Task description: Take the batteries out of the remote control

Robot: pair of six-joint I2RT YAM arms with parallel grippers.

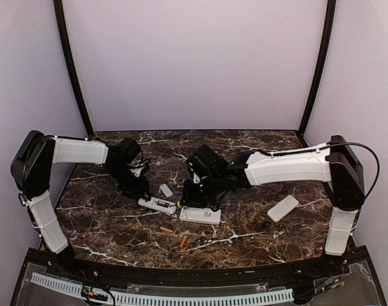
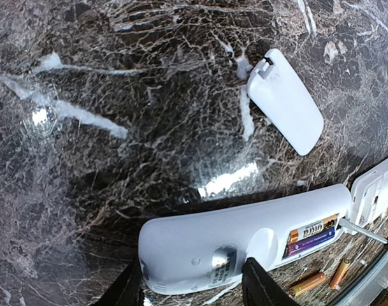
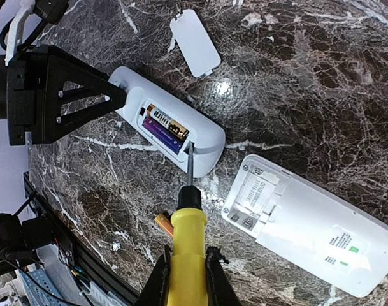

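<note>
A white remote [image 1: 157,204] lies with its battery bay open, two batteries [image 3: 163,132] inside. My left gripper is shut on the remote's end. My right gripper is shut on a yellow-handled screwdriver [image 3: 188,237], whose metal tip reaches into the bay at the end of the batteries. The small battery cover [image 2: 286,102] lies apart, behind the remote.
A second white remote [image 3: 308,229] with an open, empty bay lies right of the held one. Two loose orange batteries [image 1: 166,229] lie in front. Another white piece [image 1: 283,208] rests at the right. The back is clear.
</note>
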